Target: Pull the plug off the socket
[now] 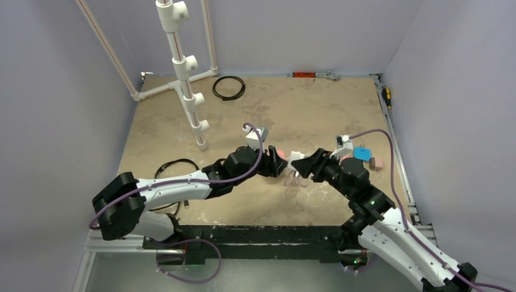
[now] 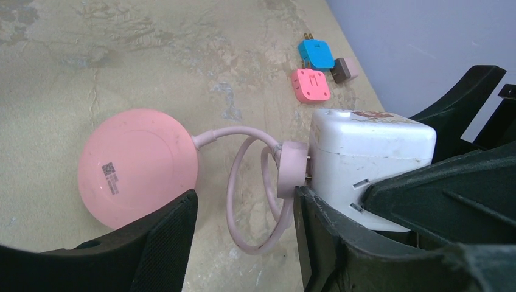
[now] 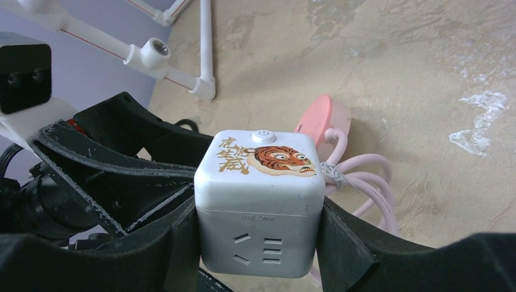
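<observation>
A white socket cube (image 3: 258, 194) with a tiger print is held by my right gripper, which is shut on it. A pink plug (image 2: 291, 167) sits against the cube's side, its pins partly visible between them. Its looped pink cord runs to a round pink disc (image 2: 137, 167) hanging in the air. My left gripper stands open beside the plug, fingers apart, with the cord behind the gap between them.
Blue (image 2: 316, 53) and pink (image 2: 310, 85) adapters lie to the right on the table (image 1: 280, 109). A white pipe frame (image 1: 190, 103) stands back left, and black cables lie at left and back.
</observation>
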